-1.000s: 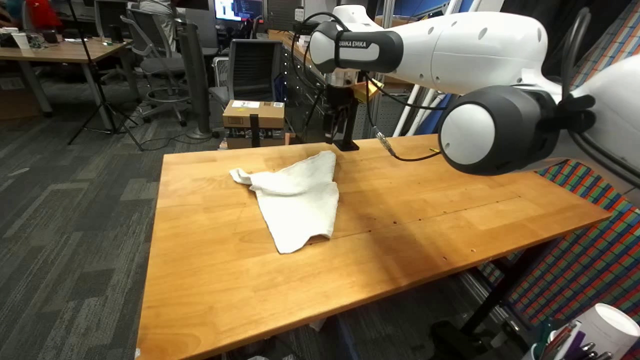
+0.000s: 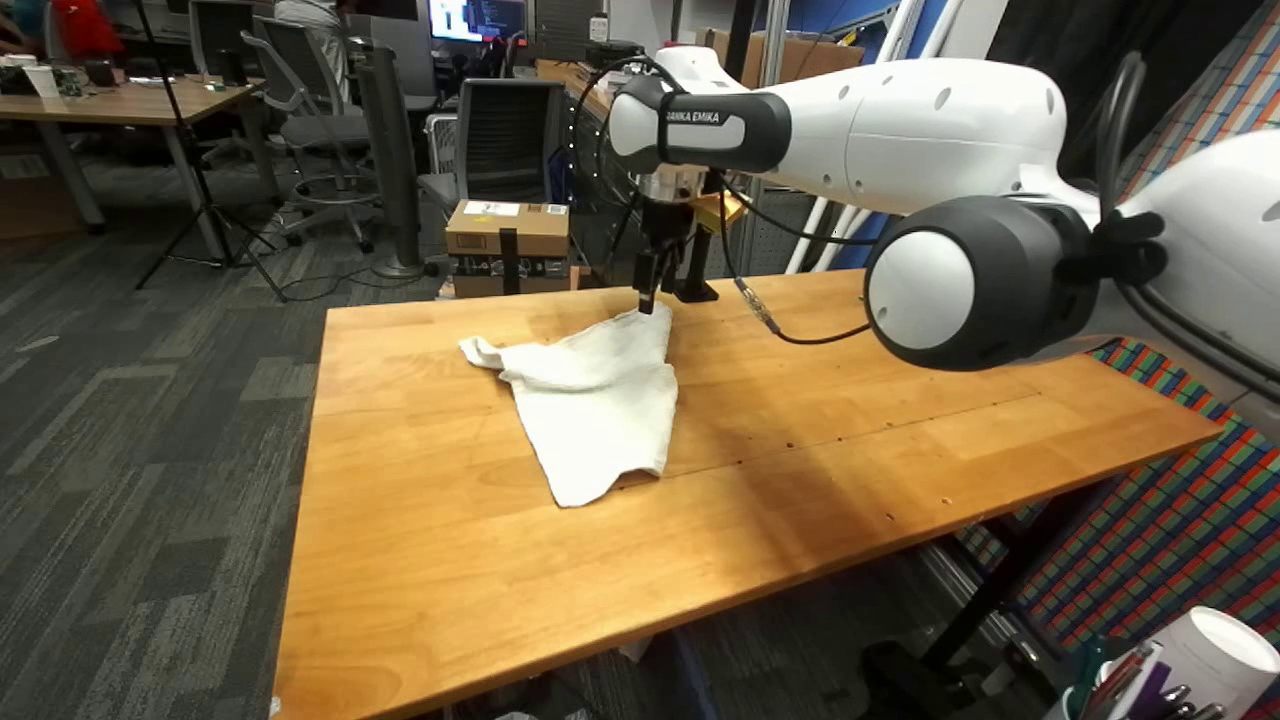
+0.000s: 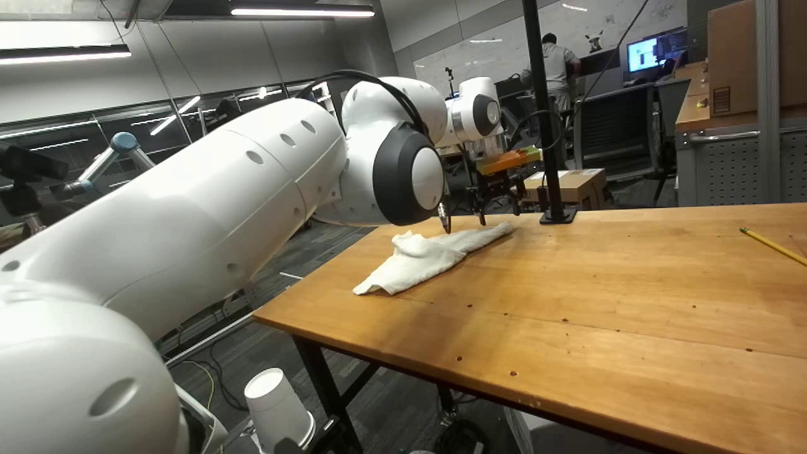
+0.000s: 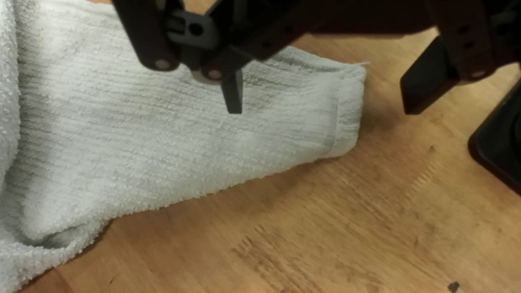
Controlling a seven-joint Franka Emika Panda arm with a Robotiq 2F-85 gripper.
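A white towel (image 2: 596, 402) lies partly folded and rumpled on the wooden table, its narrow end toward the far edge. Above that narrow end hangs my gripper (image 2: 650, 300), pointing down. In the wrist view the gripper is open, one finger over the towel (image 4: 146, 132) and the other past its hemmed end, over bare wood. Nothing is held between the fingers. From the other side, the gripper (image 3: 500, 215) shows just above the far tip of the towel (image 3: 423, 258); whether a fingertip touches the cloth I cannot tell.
A black post (image 3: 556, 215) stands on the table close to the gripper. On the table's (image 3: 635, 287) other side lies a yellow pencil (image 3: 773, 246). A cardboard box (image 2: 509, 234) sits beyond the far edge. Most of the tabletop is clear.
My gripper has come down and slightly to the left in exterior view 1, closer to the towel's far tip. The towel lies as before.
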